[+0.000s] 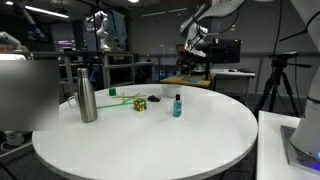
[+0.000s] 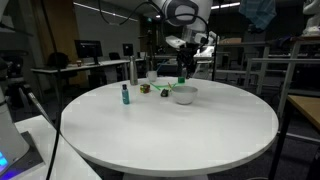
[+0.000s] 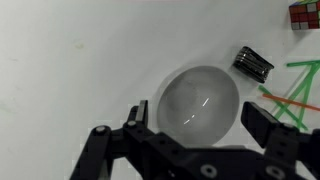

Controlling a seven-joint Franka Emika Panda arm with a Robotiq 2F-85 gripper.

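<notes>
A round grey bowl fills the middle of the wrist view; in exterior view 2 the bowl stands upright on the far part of the white round table. My gripper hangs over it, its two black fingers well apart, one toward each side of the bowl. Nothing shows between them except the bowl below, and the height of the gap is hard to judge. Exterior view 1 shows the bowl only small, near the table's far edge.
Close to the bowl lie a small black object, green and orange sticks and a puzzle cube. Farther off stand a blue bottle and a tall metal flask. The near table is bare.
</notes>
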